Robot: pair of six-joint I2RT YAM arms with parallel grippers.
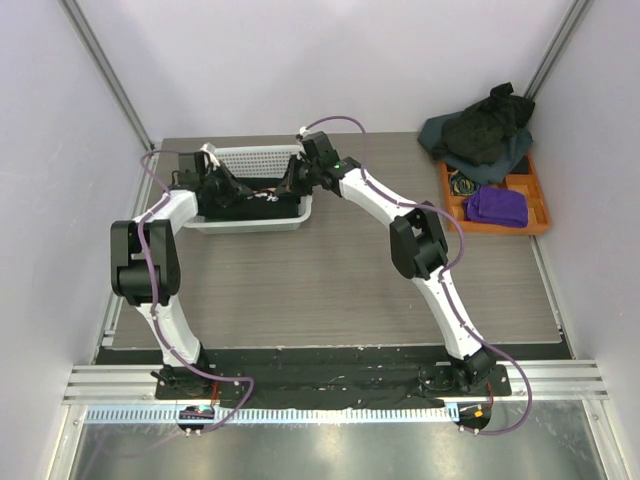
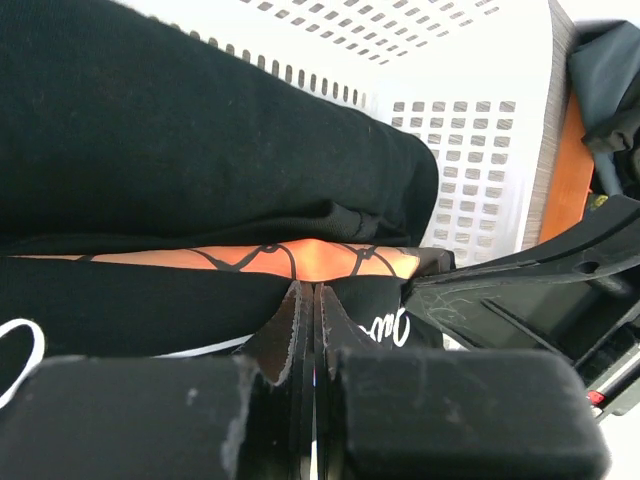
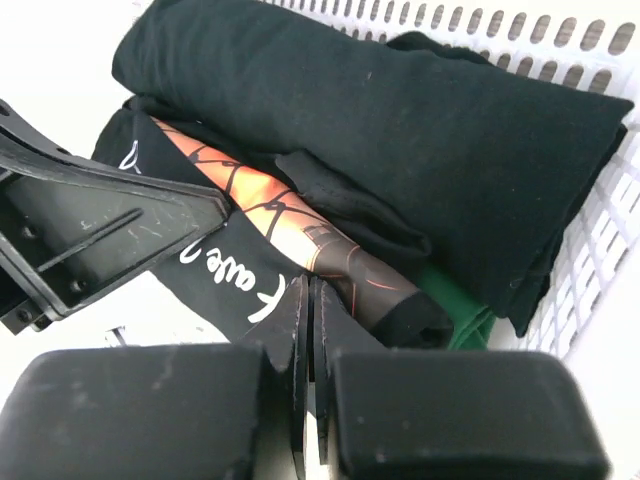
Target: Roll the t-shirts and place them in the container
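Observation:
Inside the white basket (image 1: 260, 227) lies a black t-shirt (image 1: 250, 207) with white lettering and an orange print (image 2: 300, 260). Its lettered part (image 3: 225, 270) is bent up along an edge beside the orange print. My left gripper is shut on that edge, with thin cloth at its fingertips. My right gripper is also shut on the shirt, farther right along the same edge. Behind the print lies a thick dark roll of cloth (image 3: 350, 110). A bit of green cloth (image 3: 460, 305) shows beneath. The fingertips partly cover the cloth they touch.
At the far right an orange tray (image 1: 538, 200) holds a folded purple cloth (image 1: 497, 207), with dark garments (image 1: 480, 135) heaped over its back edge. Bare tabletop (image 1: 300, 290) stretches in front of the basket and to its right. The basket's walls stand close around both grippers.

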